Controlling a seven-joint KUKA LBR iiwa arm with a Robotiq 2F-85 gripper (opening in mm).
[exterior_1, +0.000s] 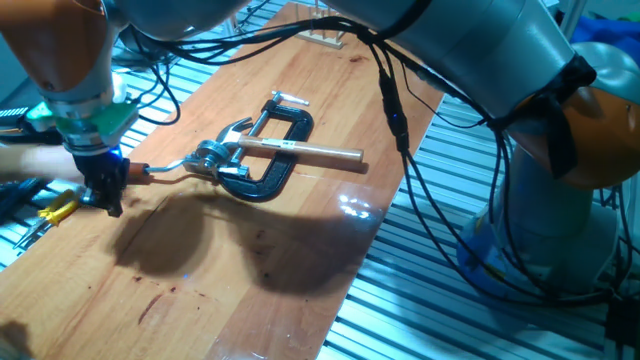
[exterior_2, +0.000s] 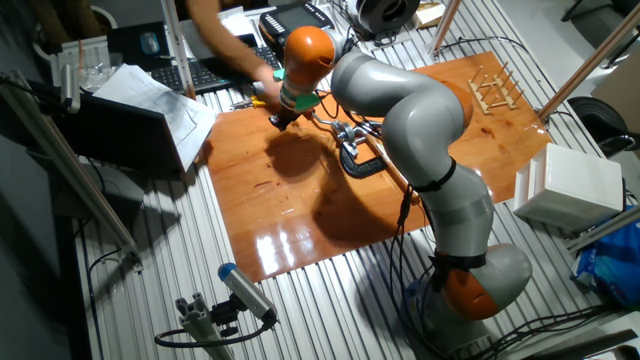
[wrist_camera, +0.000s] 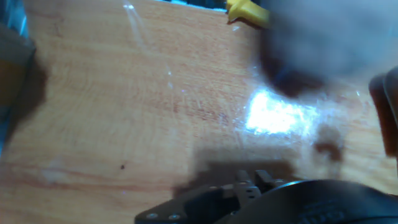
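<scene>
My gripper (exterior_1: 114, 212) hangs over the left end of the wooden table, pointing down. In the wrist view the gripper's fingertips sit close together at the bottom edge, with nothing visible between them. Beside it lies a tool with an orange-brown handle (exterior_1: 138, 172) and a bent metal shank, its far end reaching a metal piece (exterior_1: 210, 155). A claw hammer (exterior_1: 310, 149) with a wooden handle lies across a black C-clamp (exterior_1: 262, 188). The handle also shows at the wrist view's right edge.
A person's arm (exterior_1: 35, 160) reaches in behind my gripper; a blurred pale shape (wrist_camera: 336, 37) fills the wrist view's upper right. Yellow-handled pliers (exterior_1: 60, 208) lie at the left edge. A wooden rack (exterior_2: 494, 92) stands far off. The near table is clear.
</scene>
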